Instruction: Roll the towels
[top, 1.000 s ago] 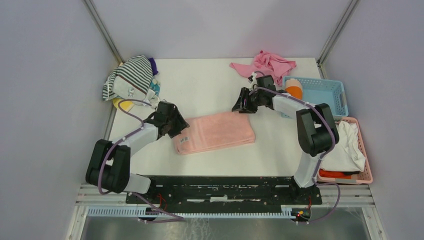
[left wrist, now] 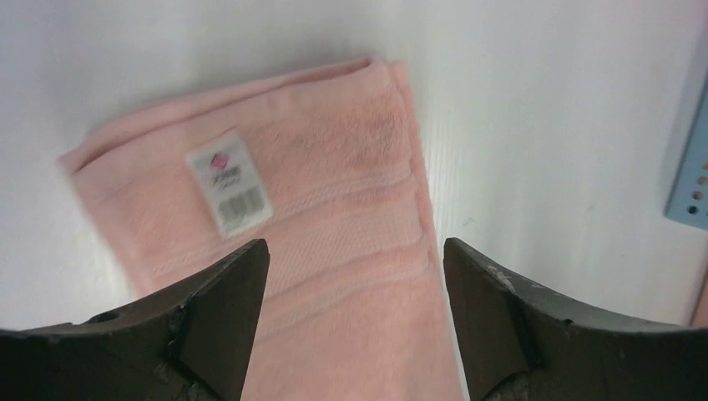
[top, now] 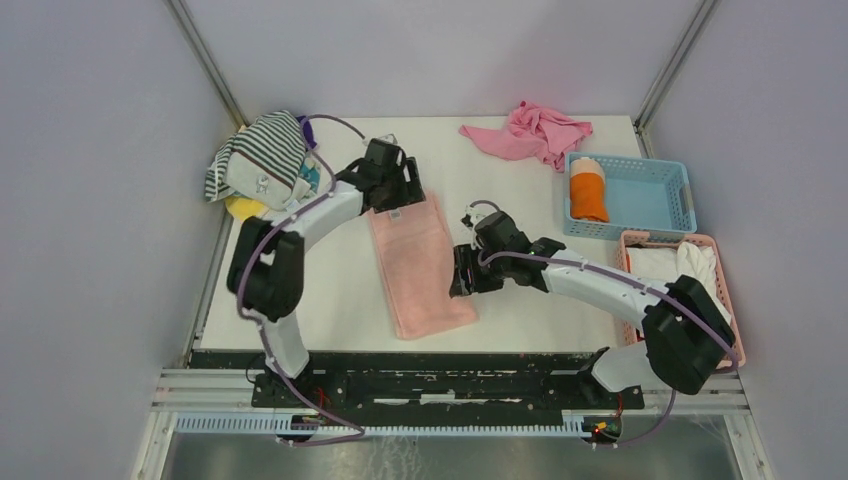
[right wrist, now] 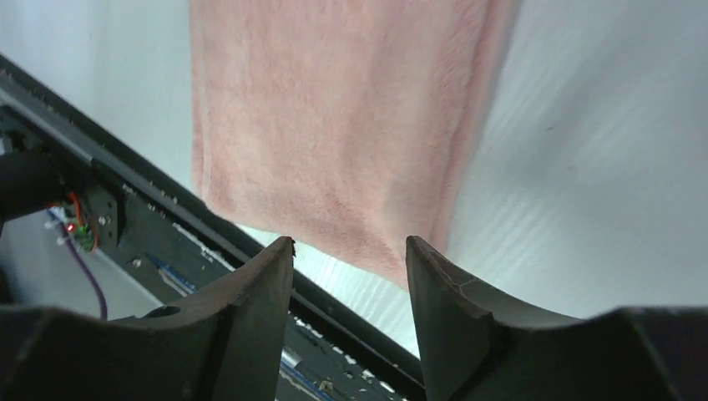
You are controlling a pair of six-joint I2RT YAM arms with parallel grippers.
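Observation:
A folded light pink towel (top: 420,270) lies lengthwise front to back in the middle of the table, its label (left wrist: 230,184) at the far end. My left gripper (top: 408,182) stands open over that far end; the left wrist view shows the towel between and beyond its fingers. My right gripper (top: 462,270) stands open over the towel's near right side; in the right wrist view its fingertips are beside the near end (right wrist: 359,209), with nothing seen held.
A bright pink cloth (top: 525,135) lies at the back. A blue basket (top: 635,195) holds an orange roll (top: 587,200); a pink basket (top: 728,300) holds white cloths. Striped cloths (top: 265,150) are piled at back left. The table's sides around the towel are clear.
The towel has turned from lying crosswise to front-to-back. My left gripper has moved toward the back and right, my right gripper toward the front and left.

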